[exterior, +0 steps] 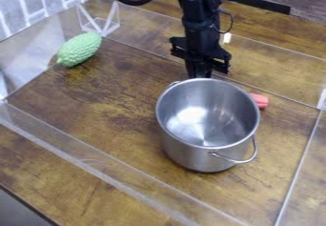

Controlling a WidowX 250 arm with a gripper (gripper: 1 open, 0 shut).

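Observation:
My black gripper (199,70) hangs upright at the top centre, its lower end just behind the rim of a large steel pot (207,124). Its fingertips are dark and partly hidden there, so whether they are open or shut is hard to see. Nothing shows held in them. A red object (260,101) lies just right of the pot, partly behind it. A green, knobbly vegetable-like object (79,49) lies at the upper left.
The wooden table (90,125) has clear room left of the pot. Transparent panels run along its edges, and a small white item (228,37) lies behind the arm.

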